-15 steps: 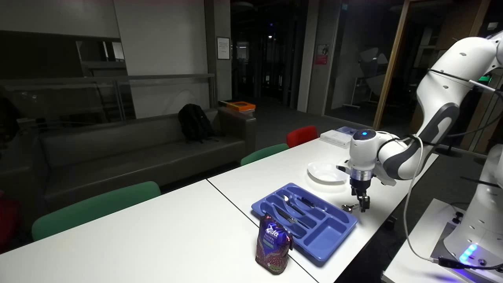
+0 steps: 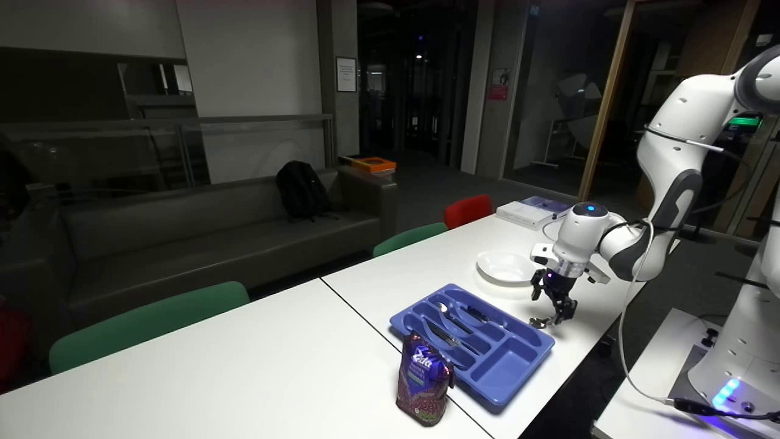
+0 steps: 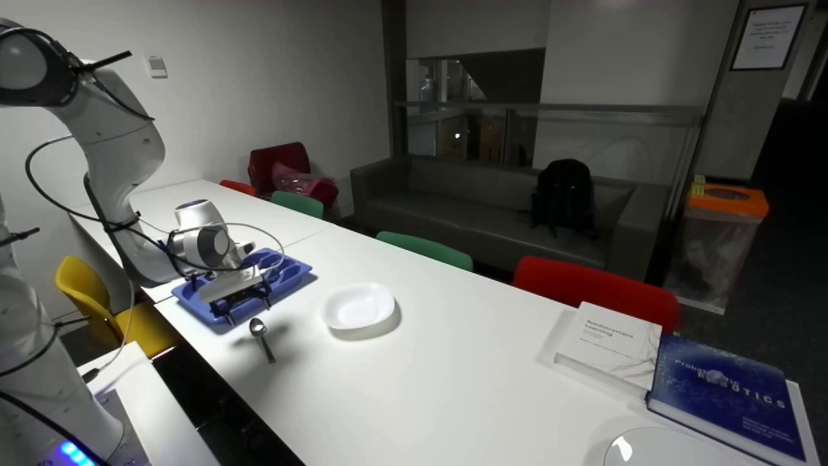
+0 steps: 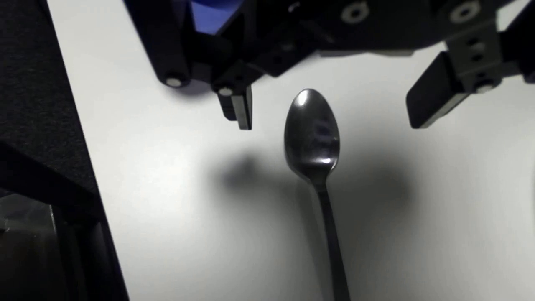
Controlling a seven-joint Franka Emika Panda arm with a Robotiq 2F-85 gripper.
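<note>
A metal spoon (image 4: pixel 312 133) lies on the white table, its bowl between my two fingers as seen in the wrist view and its handle running down the frame. My gripper is open above it, with shadows of the fingers on the table below and nothing held. In exterior view 2 the spoon (image 3: pixel 258 329) rests just in front of my gripper (image 3: pixel 246 311). Exterior view 1 shows my gripper (image 2: pixel 553 306) over the spoon's bowl (image 2: pixel 538 322), near the corner of the blue cutlery tray (image 2: pixel 499 396).
Knives, a spoon and other cutlery lie in the blue tray. A white dish (image 3: pixel 358 306) stands close by, and a dark purple bag (image 2: pixel 424 381) stands beside the tray. Books (image 3: pixel 613 347) lie at the table's far end. The table's edge runs near the spoon.
My gripper has turned about its vertical axis and tilted, so its fingers now spread wider in exterior view 1. The arm has shifted slightly. Spoon, tray and dish have stayed put.
</note>
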